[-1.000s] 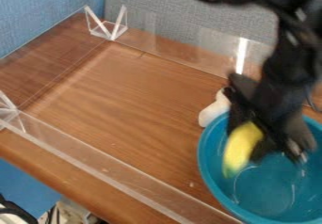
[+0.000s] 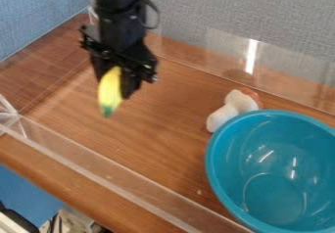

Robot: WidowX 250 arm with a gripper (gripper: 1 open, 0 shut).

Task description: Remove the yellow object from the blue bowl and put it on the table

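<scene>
The yellow object (image 2: 110, 90), long with a greenish lower tip, hangs from my dark gripper (image 2: 118, 77), which is shut on it. Both are over the left-hand part of the wooden table (image 2: 144, 129). Whether the object's lower end touches the wood I cannot tell. At the lower right stands the blue bowl (image 2: 216, 178), its inside bare. The gripper is far to the left of the bowl, and the fingers partly cover the object's upper end.
A whitish, rounded object (image 2: 233, 109) lies against the bowl's upper left rim. Clear low walls edge the table, with a clear bracket (image 2: 10, 115) at the left. The middle of the table is free.
My gripper has carried the yellow object out of the blue bowl and leftward across the table. The bowl and the whitish object appear unmoved.
</scene>
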